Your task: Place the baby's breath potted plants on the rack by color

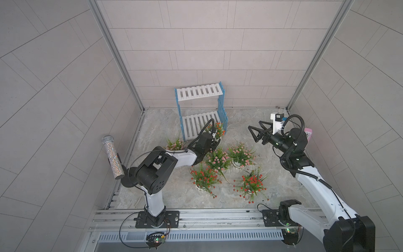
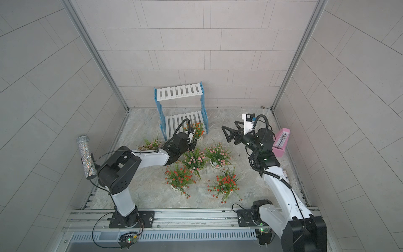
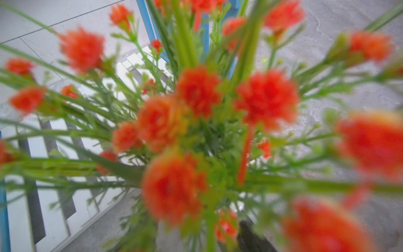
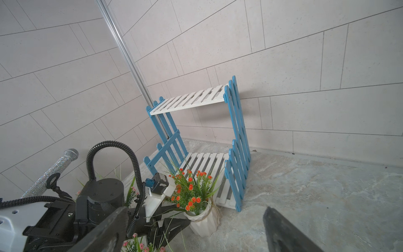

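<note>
My left gripper [image 1: 213, 142] is at an orange-flowered plant [image 4: 194, 189] in a white pot [image 4: 204, 220] beside the rack's lower shelf [image 1: 197, 124]. Blooms [image 3: 264, 98] fill the left wrist view; whether its fingers grip the pot is unclear. More orange plants [image 1: 203, 180] [image 1: 251, 184] stand at the front, pink ones [image 1: 218, 161] [image 1: 241, 155] in the middle and another pink [image 1: 174, 145] left of the rack. My right gripper [image 1: 259, 131] stands open and empty above the floor at right.
The rack's upper shelf [image 1: 199, 92] is bare. A glittery cylinder [image 1: 113, 157] is at the left wall, a pink object [image 2: 281, 140] at the right. Bare floor [image 4: 306, 184] lies right of the rack.
</note>
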